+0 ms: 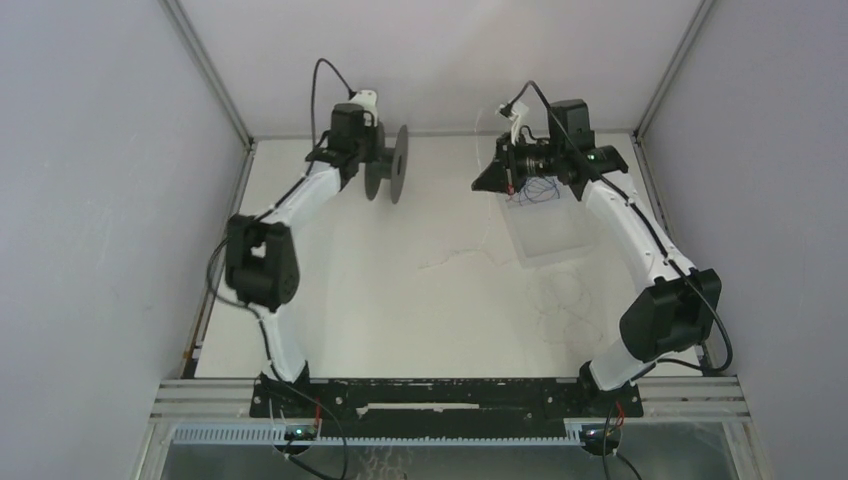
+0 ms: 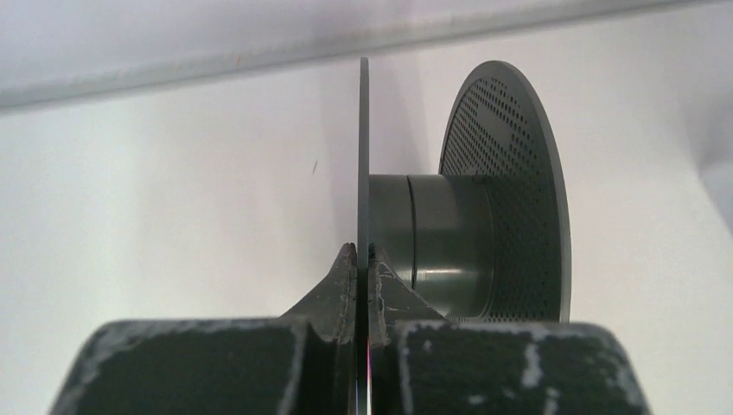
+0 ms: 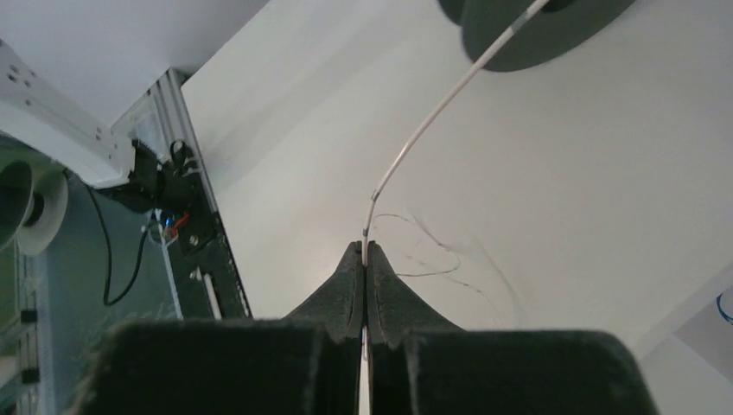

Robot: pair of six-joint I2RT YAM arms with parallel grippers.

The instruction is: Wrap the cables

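Observation:
A dark grey spool (image 1: 400, 165) with two wide discs is at the back left of the table. My left gripper is shut on the rim of its near disc (image 2: 363, 147), which stands edge-on between the fingertips; the spool's hub (image 2: 449, 242) shows bare in the left wrist view. My right gripper is shut on a thin pale cable (image 3: 404, 149). From its fingertips the cable rises towards the upper right, across the dark disc at the top of the right wrist view. More thin cable (image 1: 465, 252) lies loosely on the white table.
A translucent bin (image 1: 545, 245) sits under the right arm, with a blue cable (image 1: 538, 190) at its back. Faint loose cable (image 1: 565, 305) lies in front of the bin. The table's middle and left are mostly clear.

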